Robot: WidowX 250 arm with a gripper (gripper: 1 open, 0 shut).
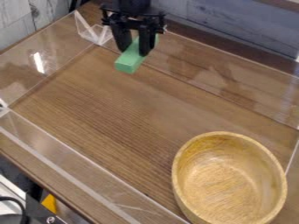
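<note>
My black gripper (133, 37) is at the top centre of the view, shut on a green object (131, 59) that hangs tilted below its fingers, over the wooden surface. The upper part of the green object is partly hidden behind the gripper.
A large round yellow bowl (229, 188) sits at the lower right. A clear plastic item (93, 31) is at the top left, beside the gripper. The middle of the wooden surface (122, 118) is clear. Dark cables lie at the bottom left corner.
</note>
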